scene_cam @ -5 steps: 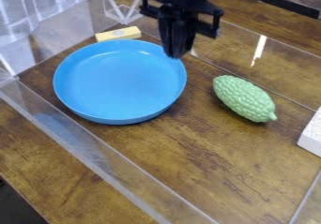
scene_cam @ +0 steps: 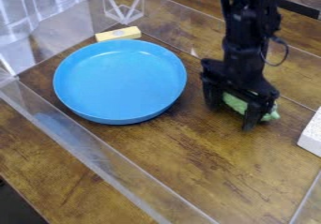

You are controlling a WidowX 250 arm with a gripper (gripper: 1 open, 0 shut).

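My dark gripper (scene_cam: 241,98) is lowered over a green, bumpy vegetable-like object (scene_cam: 264,112) on the wooden table, right of the blue plate (scene_cam: 115,82). Its fingers straddle or cover the object, hiding much of it. The gripper is open; whether its fingers touch the object I cannot tell.
A yellow block (scene_cam: 120,35) lies behind the plate. A white object (scene_cam: 310,132) sits at the right edge. Clear transparent panels border the left side. The wooden surface in front is free.
My arm has moved down and right from above the plate's back edge onto the green object, which it now partly hides.
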